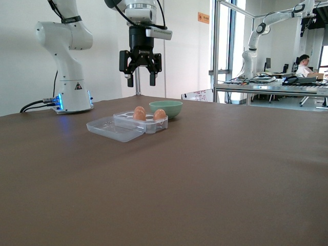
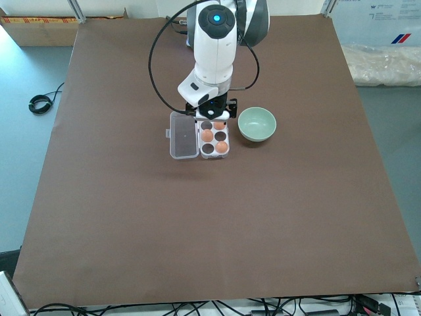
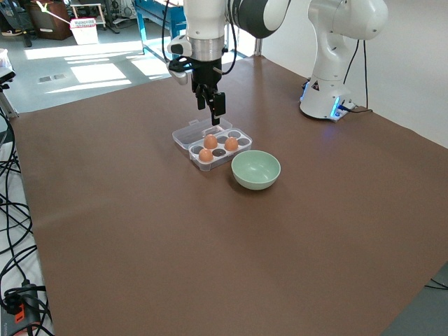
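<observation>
An egg carton (image 2: 214, 141) with a clear lid folded open holds three eggs (image 3: 206, 155), with empty cups among them, as the left and right views show. A pale green bowl (image 2: 256, 124) stands beside it on the brown table. My black gripper (image 1: 140, 77) hangs above the carton, clear of the eggs. In the top view its two fingers stand apart with nothing between them. In the left view the wrist hides most of the fingers and part of the carton's back.
The brown table (image 2: 217, 230) is clear around the carton and bowl. My arm's base (image 1: 74, 97) stands at the back, with cables running from it. Cables lie off the table's edge.
</observation>
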